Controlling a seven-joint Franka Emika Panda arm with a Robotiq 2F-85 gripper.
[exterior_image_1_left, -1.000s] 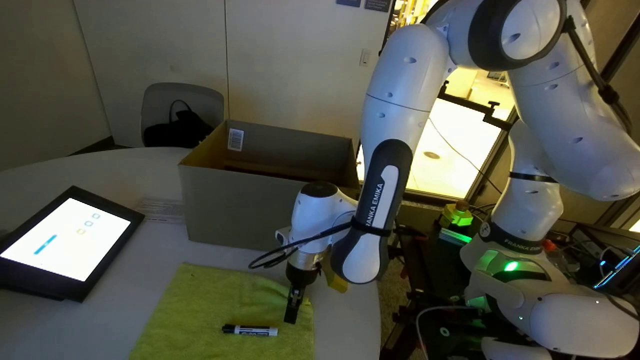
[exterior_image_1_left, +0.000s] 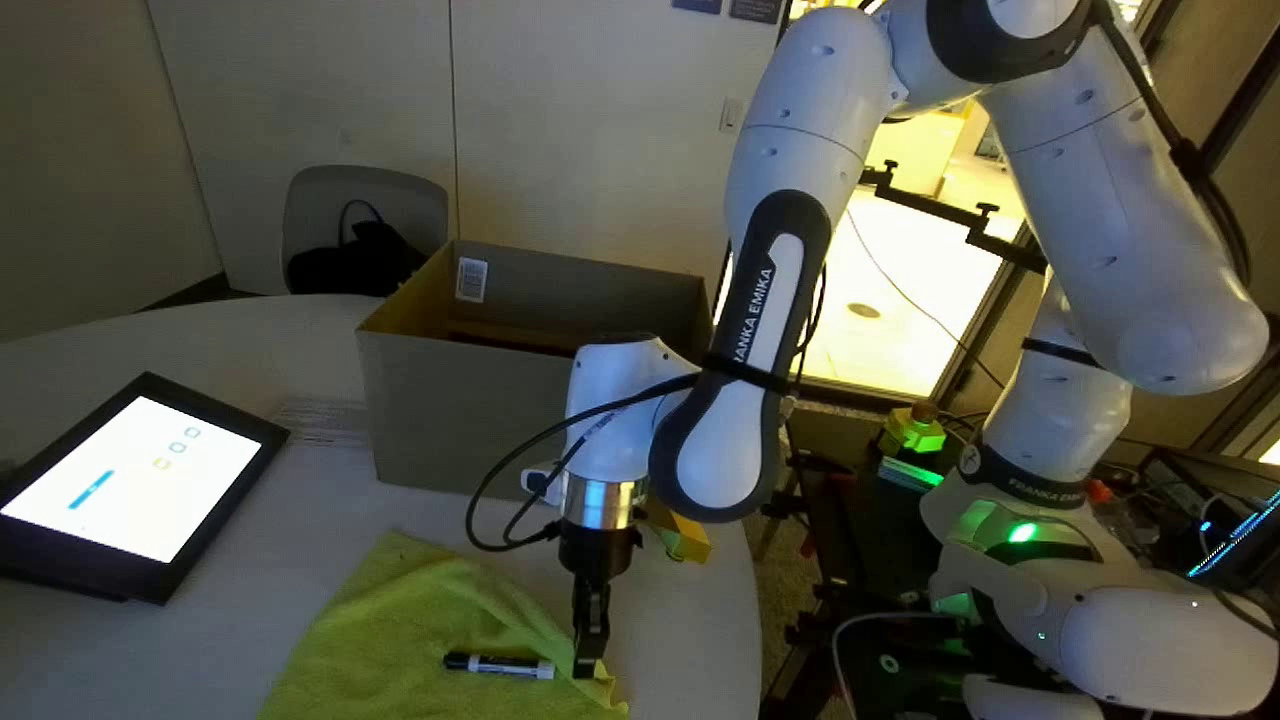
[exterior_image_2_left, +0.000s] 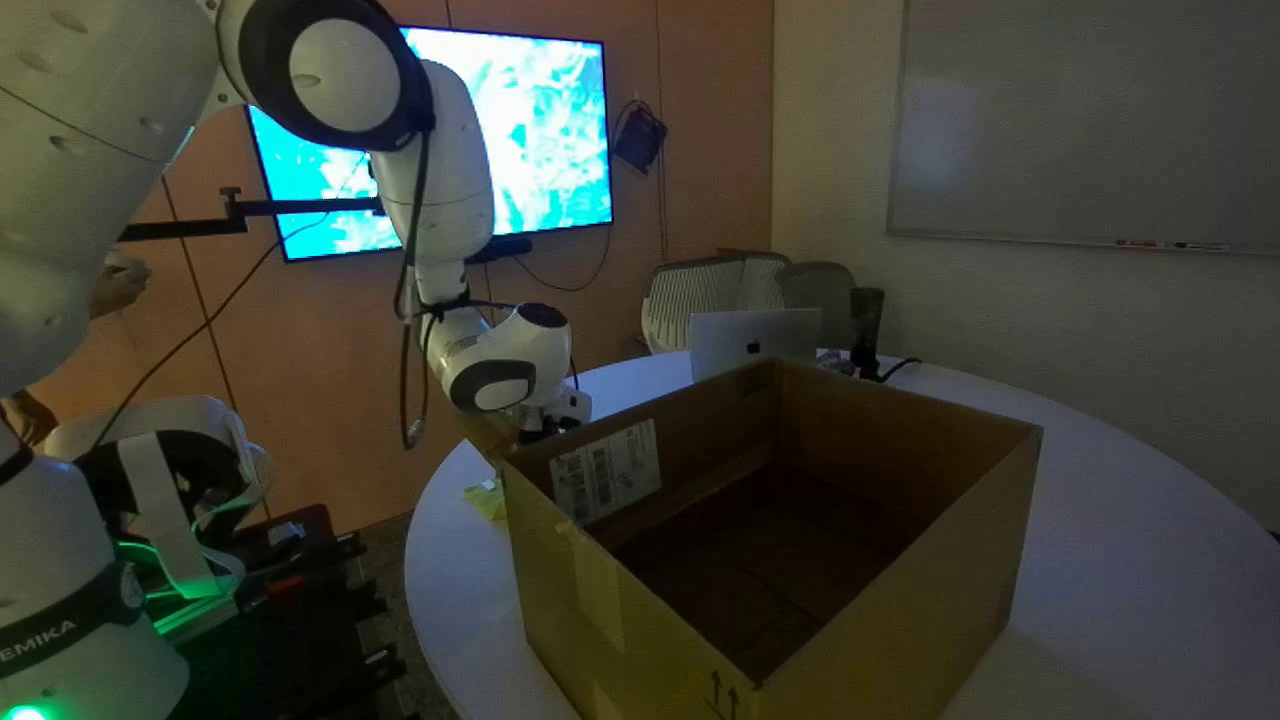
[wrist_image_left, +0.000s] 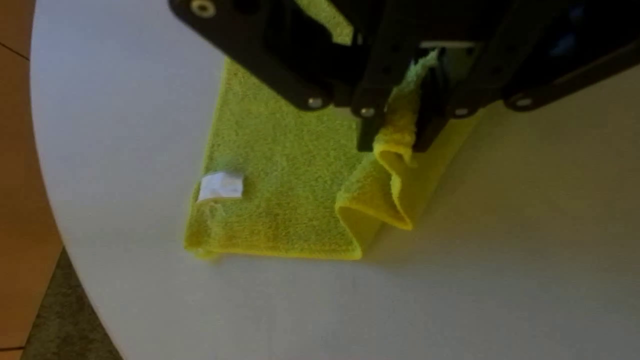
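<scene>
A yellow-green towel (exterior_image_1_left: 409, 642) lies on the white round table, its right side gathered up into folds. Seen from the wrist, my gripper is shut on a bunched fold of the towel (wrist_image_left: 282, 180), and the cloth hangs out between the dark fingers. In exterior view 1 the gripper (exterior_image_1_left: 585, 674) points down at the towel's right edge. A black and white marker (exterior_image_1_left: 499, 665) rests on the towel, just left of the gripper. The box hides most of the towel in exterior view 2.
Behind the towel stands an open cardboard box (exterior_image_1_left: 480, 414), empty as far as exterior view 2 shows. A lit tablet-like screen (exterior_image_1_left: 132, 474) sits at the left of the table. A silver laptop (exterior_image_2_left: 756, 342) stands beyond the box. The table's edge curves close on the gripper's right.
My gripper has come down slightly and taken hold of the towel, which was flat and is now drawn into folds at its right side. The marker has stayed in place.
</scene>
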